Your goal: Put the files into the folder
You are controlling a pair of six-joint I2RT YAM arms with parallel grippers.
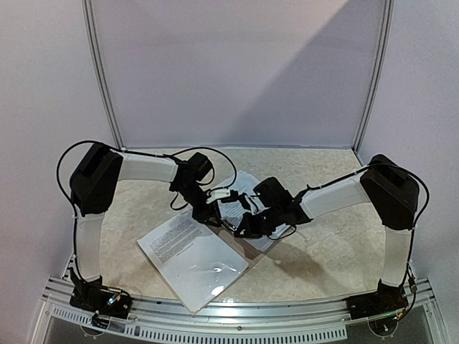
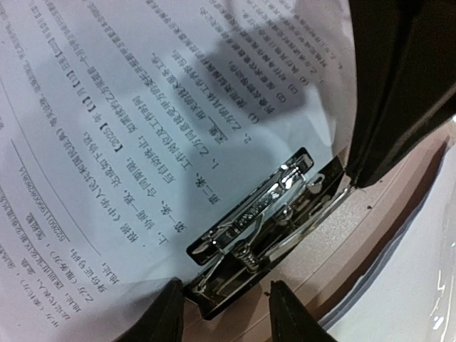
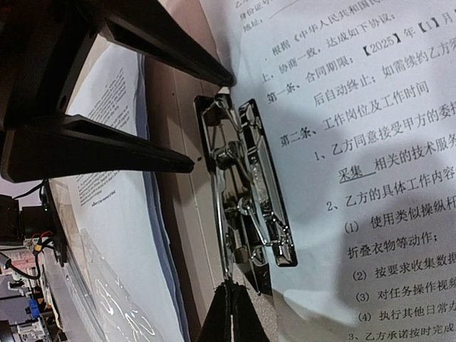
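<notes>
The open folder shows a bare pinkish strip point(image 3: 187, 221) with a metal spring clip point(image 2: 235, 222) mounted along it. White printed files point(image 2: 107, 142) lie flat on one side, their edge reaching the clip; whether they are under its bar I cannot tell. My left gripper is part open at one end of the clip, with nothing held between its fingers. At the clip's other end, my right gripper is shut with its tips on the thin wire lever. Both arms partly cover the files in the top view.
On the near left lies the folder's other side, a glossy clear cover over a printed sheet point(image 1: 197, 258), reaching the table's front rail. The table point(image 1: 323, 276) is bare to the right and at the back.
</notes>
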